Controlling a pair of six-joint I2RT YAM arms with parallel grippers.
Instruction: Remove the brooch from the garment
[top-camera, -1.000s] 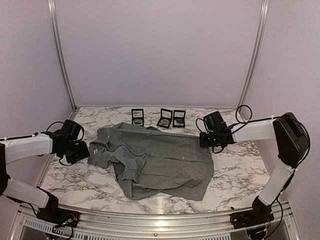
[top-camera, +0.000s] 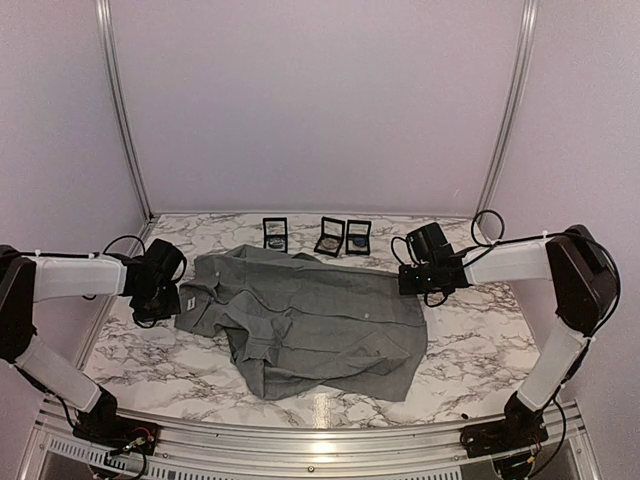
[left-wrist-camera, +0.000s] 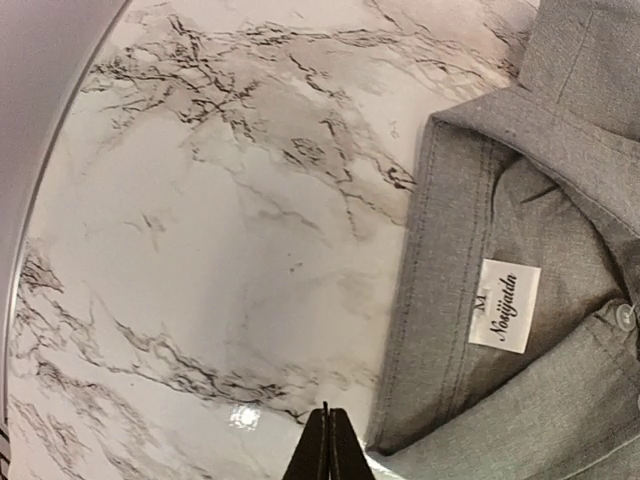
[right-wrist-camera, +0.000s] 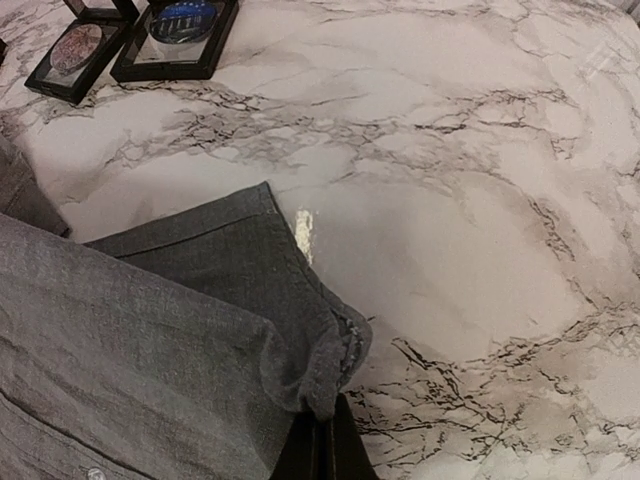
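Observation:
A grey shirt (top-camera: 330, 310) lies rumpled across the middle of the table. In the left wrist view its collar (left-wrist-camera: 435, 270), with a white label (left-wrist-camera: 505, 306) inside, lies right of my left gripper. That gripper is shut with nothing between its fingers; the collar's near corner rests just outside them. My right gripper is shut on the shirt's far right corner, where the cloth (right-wrist-camera: 325, 365) bunches up. No brooch can be made out on the shirt in these views.
Three open black cases stand behind the shirt: a left case (top-camera: 275, 236), a middle case (top-camera: 329, 236) and a right case (top-camera: 358, 237). Round pieces show inside them. Bare marble tabletop (top-camera: 150, 375) lies left and front of the shirt.
My left gripper has gone from open to shut. Its arm moved right toward the collar. Its fingers closed just short of the collar's near corner and missed the cloth. The right gripper keeps its place at the shirt's corner.

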